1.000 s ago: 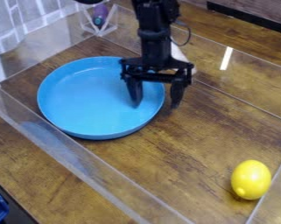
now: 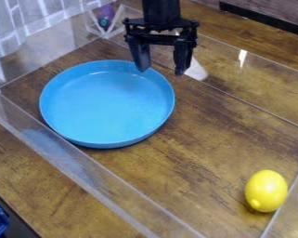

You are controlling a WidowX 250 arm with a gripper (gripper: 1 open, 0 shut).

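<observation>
My black gripper (image 2: 162, 58) hangs above the back right part of a round blue plate (image 2: 104, 104), its two dark fingers apart and pointing down, with nothing visible between them. A yellow lemon-like object (image 2: 265, 191) lies on the wooden surface at the front right, well apart from the gripper. A small pale object (image 2: 197, 69) is partly hidden just right of the gripper.
Clear plastic walls edge the wooden work area on the left and front. A small purple and teal object (image 2: 104, 17) is at the back left, and a blue item (image 2: 3, 224) at the front left corner. The right middle of the wood is clear.
My gripper has risen and moved back, away from the plate's interior. More of the pale object and the plate shows. The plate and yellow object are unmoved.
</observation>
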